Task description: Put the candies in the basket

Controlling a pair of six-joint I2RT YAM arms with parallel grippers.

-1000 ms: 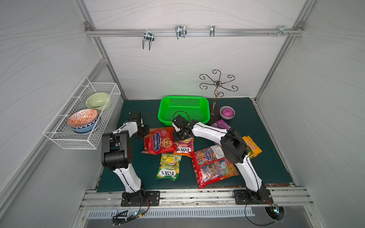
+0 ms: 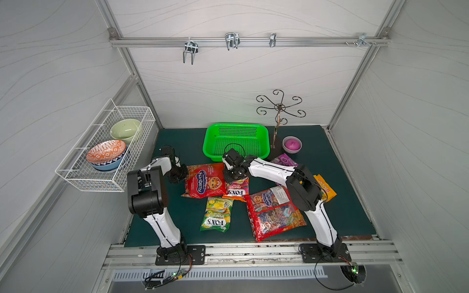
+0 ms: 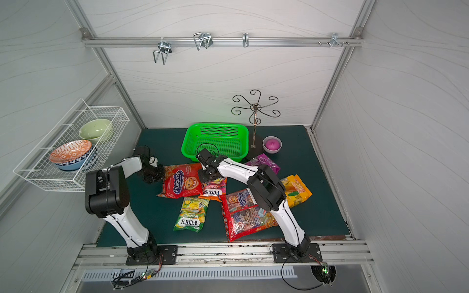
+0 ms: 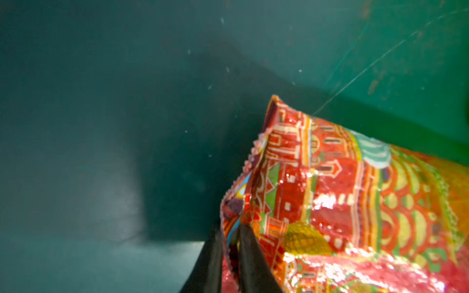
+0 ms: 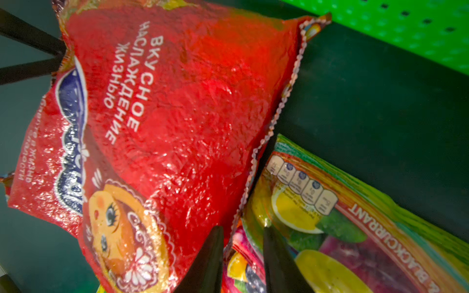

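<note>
The large red candy bag lies below the green basket. At its left crimped end is my left gripper, its fingers around the edge; whether they grip it is unclear. My right gripper stands open over the red bag's right seam and the Fox's fruit bag. A green Fox's bag, a second large red bag, a purple bag and a yellow bag lie on the table.
A wire shelf with bowls hangs at left. A metal stand and a bowl with a pink ball are right of the basket. The table has some bare room at right.
My left arm has shifted slightly left at the red bag's end. The right gripper has moved very slightly; the bags look unmoved.
</note>
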